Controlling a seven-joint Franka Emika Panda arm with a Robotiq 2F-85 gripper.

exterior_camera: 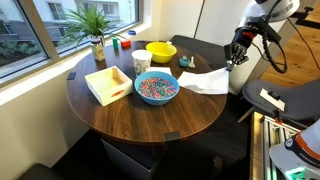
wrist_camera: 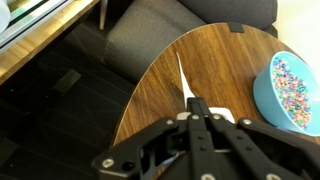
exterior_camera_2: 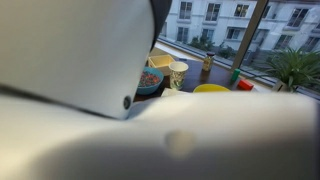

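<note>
A white sheet of paper (exterior_camera: 205,83) hangs over the right side of the round wooden table, one corner raised to my gripper (exterior_camera: 230,66). The fingers are shut on that corner. In the wrist view, the gripper points towards the tabletop. A thin strip of the paper (wrist_camera: 184,82) shows ahead of the fingertips, with another white part to their right. Much of the sheet is hidden behind the gripper there. The arm blocks most of exterior view 2.
On the table (exterior_camera: 130,122) stand a blue bowl of colourful beads (exterior_camera: 157,87), a cream box (exterior_camera: 108,84), a patterned white cup (exterior_camera: 142,62) and a yellow bowl (exterior_camera: 160,50), with a plant (exterior_camera: 92,25) on the windowsill behind. The table's near left is clear. A grey chair (wrist_camera: 160,35) adjoins the edge.
</note>
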